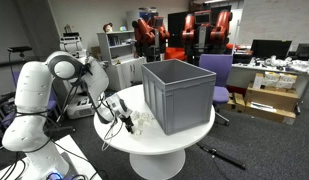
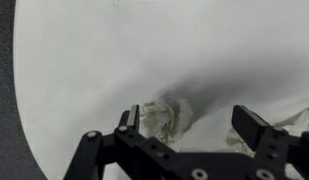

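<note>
In the wrist view a crumpled whitish paper or tissue wad (image 2: 166, 118) lies on the white table, between the fingers' lines of reach and closer to the left finger (image 2: 132, 122). My gripper stands open, its two dark fingers wide apart and nothing held. A second crumpled piece (image 2: 294, 124) shows at the right edge, partly hidden behind the right finger. From outside, my gripper (image 1: 131, 126) hangs low over the left part of the round table (image 1: 159, 142). Several pale wads (image 1: 142, 122) lie just to its right.
A large grey bin (image 1: 179, 98) stands upright on the table, right of the wads; its inside bottom is hidden. The table's curved edge shows at the left in the wrist view. Bare tabletop lies in front of the bin.
</note>
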